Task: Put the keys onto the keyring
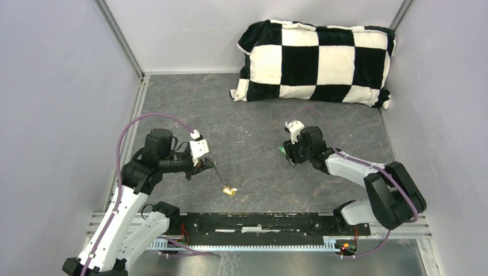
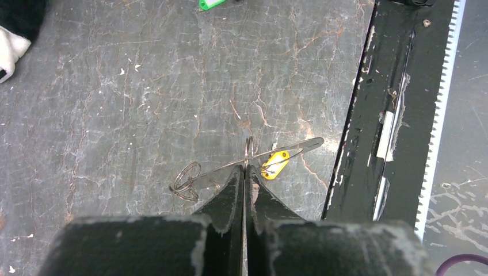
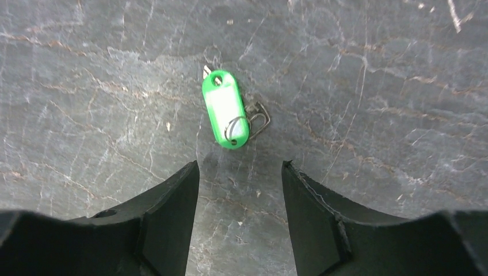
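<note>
My left gripper is shut, with a thin upright wire loop [image 2: 248,148] at its fingertips. Across the fingertips runs a long flat metal piece [image 2: 216,172] with wire rings [image 2: 185,183] at its left end and a yellow tag [image 2: 275,165] beside the tips. In the top view the yellow tag [image 1: 229,191] appears below the left gripper. A green tag [image 3: 224,106] with a small ring and a bent metal piece [image 3: 262,121] lies on the table. In front of it in the right wrist view, my right gripper stands open, nothing between its fingers.
A black-and-white checkered cushion [image 1: 316,63] rests along the back wall. Dark rails [image 1: 259,221] edge the front of the table. Bare grey tabletop [image 1: 247,138] lies between the two arms.
</note>
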